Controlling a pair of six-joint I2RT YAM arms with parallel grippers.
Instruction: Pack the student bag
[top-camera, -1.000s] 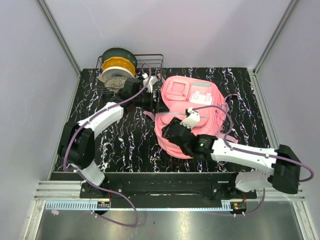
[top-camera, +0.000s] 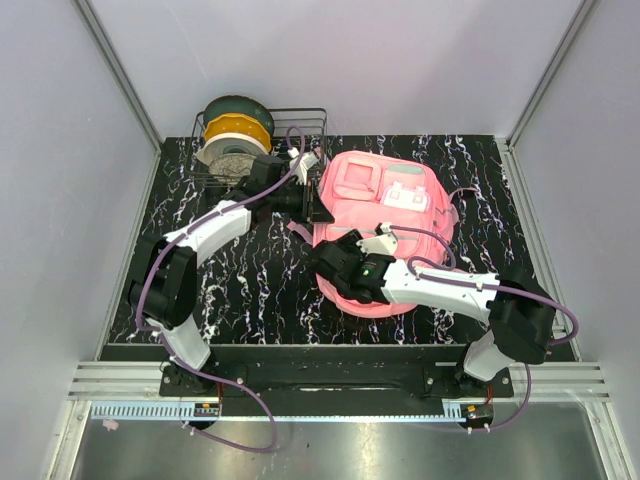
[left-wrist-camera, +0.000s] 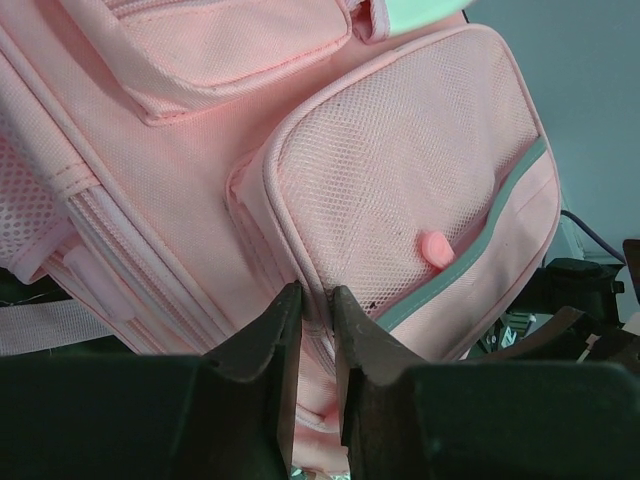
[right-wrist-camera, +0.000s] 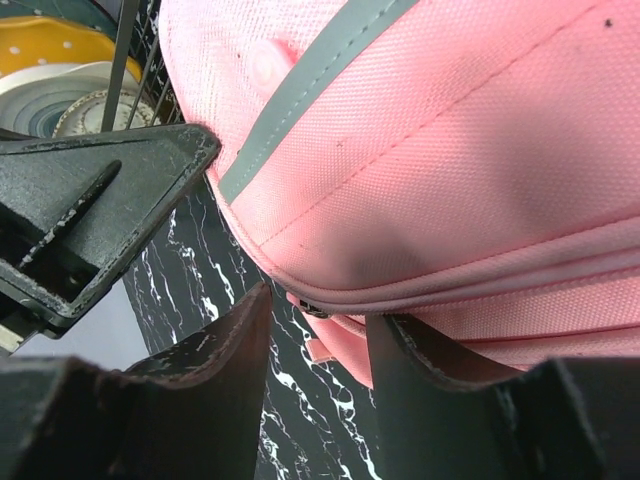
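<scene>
The pink student bag (top-camera: 385, 200) lies on the dark marbled table, with a mesh pocket edged by a grey-green band (left-wrist-camera: 490, 240). My left gripper is at the bag's left side. Its fingertips stand close together on either side of the pocket's piped seam; whether they pinch the fabric is unclear. Low on the bag's left edge, my right gripper stands open, its fingertips apart. A small zipper pull (right-wrist-camera: 314, 310) shows between them, at the bag's edge. The bag's inside is hidden.
At the back left, a wire rack (top-camera: 310, 122) holds a green, a yellow and a white dish. In the right wrist view, a dark finger (right-wrist-camera: 100, 190) of the left gripper touches the bag's edge. Bare table (top-camera: 240, 300) lies front left.
The right arm has come left and its elbow has folded inward, bringing the right gripper over to the bag's lower left edge. The left gripper has shifted only slightly.
</scene>
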